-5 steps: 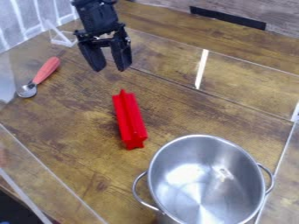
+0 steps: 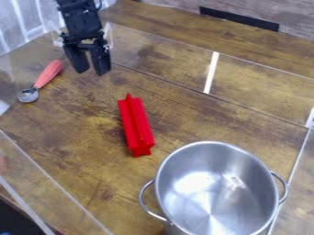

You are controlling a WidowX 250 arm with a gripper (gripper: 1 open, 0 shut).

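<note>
My gripper (image 2: 90, 60) hangs at the upper left, its dark fingers apart with nothing visible between them. It is above and to the right of a spoon or scoop with a red handle (image 2: 48, 74) and a metal head, lying at the left. A long red object (image 2: 135, 125) lies in the middle of the wooden surface (image 2: 221, 110). A large steel pot (image 2: 218, 192) with side handles stands at the lower right.
Clear panels line the left edge. A white strip (image 2: 211, 72) marks the surface at the upper right. The upper right and middle left of the surface are bare.
My gripper has moved left, toward the red-handled utensil. The red object, pot and utensil look unmoved.
</note>
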